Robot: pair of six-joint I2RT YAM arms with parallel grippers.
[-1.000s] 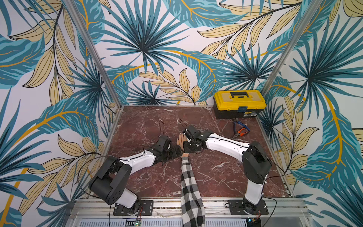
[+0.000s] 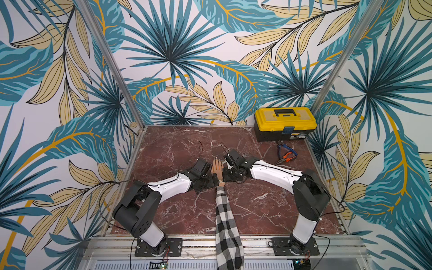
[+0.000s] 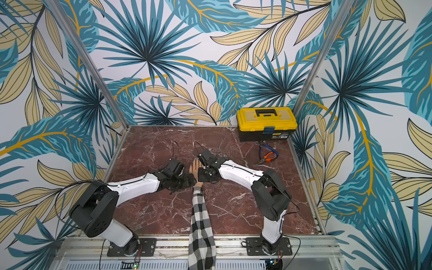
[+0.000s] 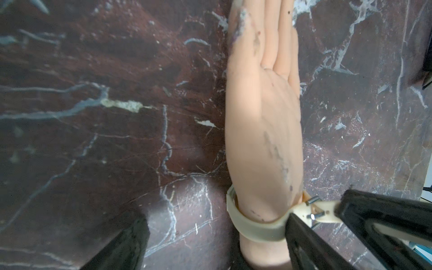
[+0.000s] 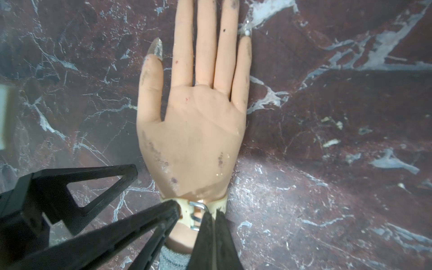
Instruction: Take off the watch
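A cream watch strap (image 4: 257,228) circles the wrist of a mannequin hand (image 4: 267,135) lying palm up on the table. Its metal buckle (image 5: 197,215) sits on the inner wrist, with the strap tail led through it. My right gripper is shut at the buckle; in the left wrist view the strap tail runs from the buckle into its fingertips (image 4: 348,202). My left gripper stands open: one finger (image 4: 310,245) is against the strap beside the buckle, the other (image 4: 119,247) is over bare table. Any watch face is hidden under the wrist.
A checked sleeve (image 2: 228,229) covers the forearm toward the front edge. The yellow toolbox (image 2: 285,121) and pliers (image 2: 286,154) are at the back right. Free marble table (image 2: 171,144) lies behind and left of the hand.
The left arm has shifted toward the hand and slightly to the back.
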